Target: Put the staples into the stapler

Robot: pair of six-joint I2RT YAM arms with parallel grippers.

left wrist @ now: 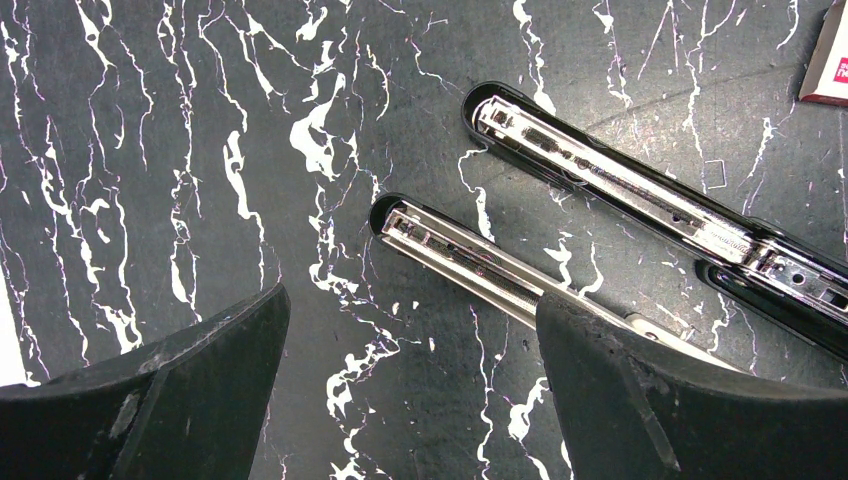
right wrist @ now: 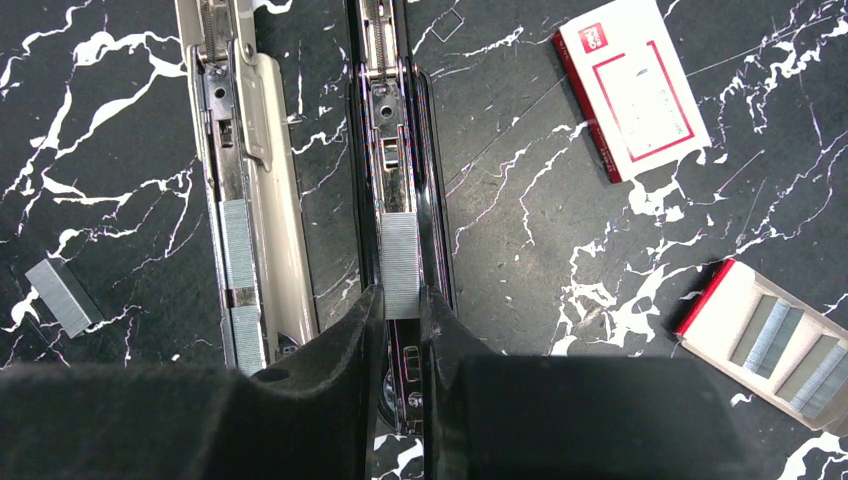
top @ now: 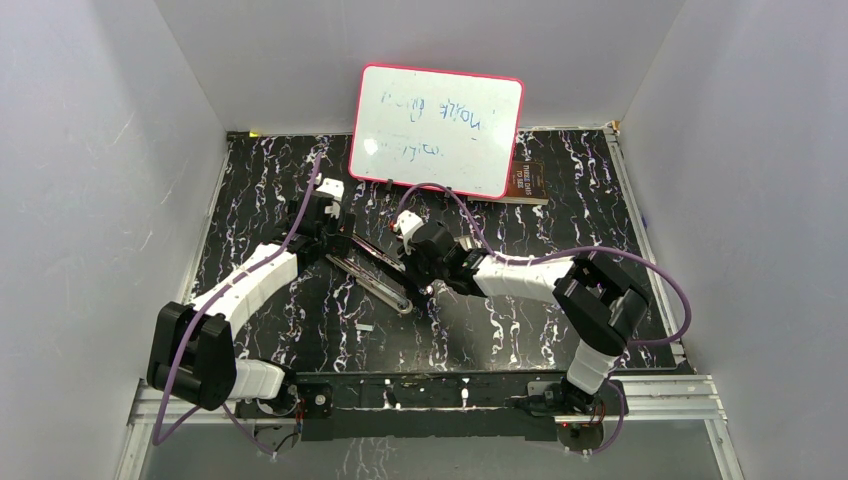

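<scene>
In the right wrist view, my right gripper is shut on the near end of a grey staple strip [right wrist: 401,250]. The strip lines up with the channel of the opened black stapler [right wrist: 438,190]; whether it is seated or just above cannot be told. Alongside is an opened cream stapler [right wrist: 285,225] with staple strips [right wrist: 237,242] in its channel. My left gripper stands open above the table with nothing held; its right finger [left wrist: 610,390] overlaps the cream stapler [left wrist: 470,260] in view. The black stapler [left wrist: 620,170] lies beyond that.
A loose staple strip [right wrist: 63,297] lies in front of the staplers. To their right are a white and red box [right wrist: 635,90] and an open tray [right wrist: 700,340] holding staple strips. A whiteboard [top: 437,125] stands at the back beside a book [top: 527,180].
</scene>
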